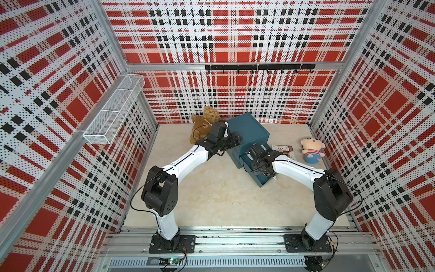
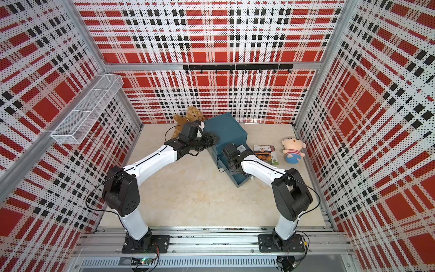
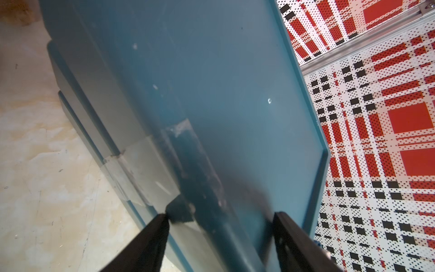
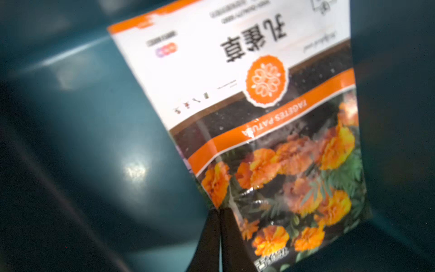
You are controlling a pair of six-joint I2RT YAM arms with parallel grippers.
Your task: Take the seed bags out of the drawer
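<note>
The dark teal drawer is pulled out of its cabinet. Inside it lies a seed bag with orange marigolds, filling much of the right wrist view. My right gripper is shut, its fingertips at the bag's creased left edge. Whether that edge is pinched between them is unclear. My left gripper is open, fingers on either side of the cabinet's upper edge. Another seed packet lies on the table right of the cabinet. The right arm covers much of the drawer from above.
A brown teddy bear sits behind the left arm. At the right stands a pink and blue plush toy. A white wire basket hangs on the left wall. The front of the table is clear.
</note>
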